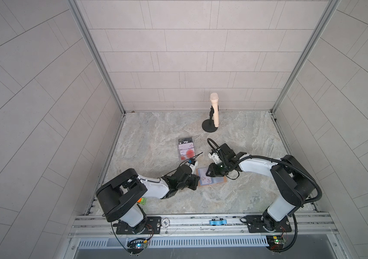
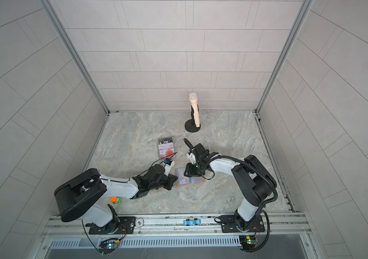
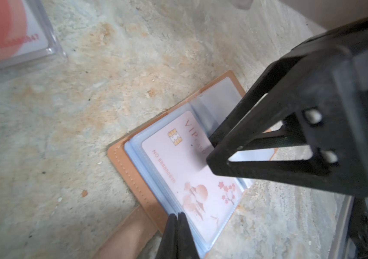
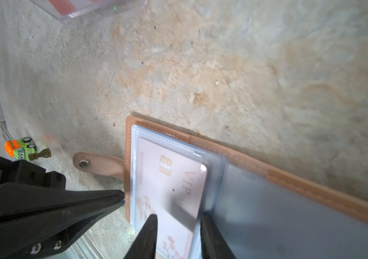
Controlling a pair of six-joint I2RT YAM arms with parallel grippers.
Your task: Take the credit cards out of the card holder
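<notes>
The tan card holder lies spread open on the table with clear plastic sleeves. A pale VIP card sits in the sleeve on its left side. In the right wrist view, my right gripper hovers over that card, its fingertips part open on either side of the card's right edge; I see nothing held between them. At the holder's left border is my left gripper, its fingertips together with nothing showing between them. The holder's strap sticks out to the left.
A clear case with a VIP card lies farther back, left of the holder. Behind stands a microphone on a black stand. A small orange-green toy rests near the left arm. Bare table surrounds the holder's far side.
</notes>
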